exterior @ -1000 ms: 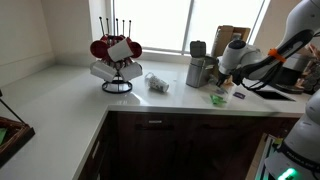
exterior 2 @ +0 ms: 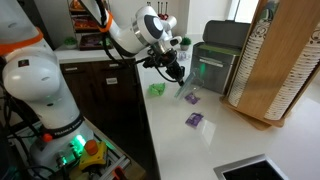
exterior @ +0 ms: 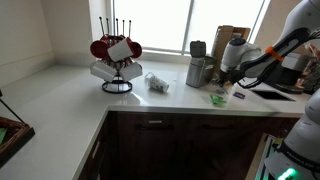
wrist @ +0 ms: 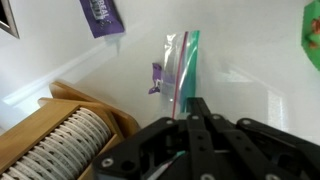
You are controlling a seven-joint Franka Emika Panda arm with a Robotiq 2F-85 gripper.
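Note:
My gripper (exterior 2: 180,82) points down over the counter's right part, its fingers shut. In the wrist view a clear plastic bag (wrist: 180,65) with red and green edge strips stretches away from the fingertips. The same bag (exterior 2: 191,80) appears right beside the fingertips in exterior view 2. Whether its thin edge is pinched between the fingers cannot be made out. A green item (exterior 2: 156,90) lies left of the gripper. One small purple packet (exterior 2: 192,98) is close by the bag, and another purple packet (exterior 2: 194,120) lies nearer the front.
A grey bin (exterior 2: 211,65) and a tall wooden-sided organizer (exterior 2: 275,65) stand behind the gripper. A dark flat panel (exterior 2: 250,170) is on the counter. Farther left are a mug rack (exterior: 118,60) and a white mug lying on its side. Bare counter separates these from the bin.
The arm and hand have shifted only slightly near the same spot. The counter items look unmoved; any motion of the clear bag is too small to tell.

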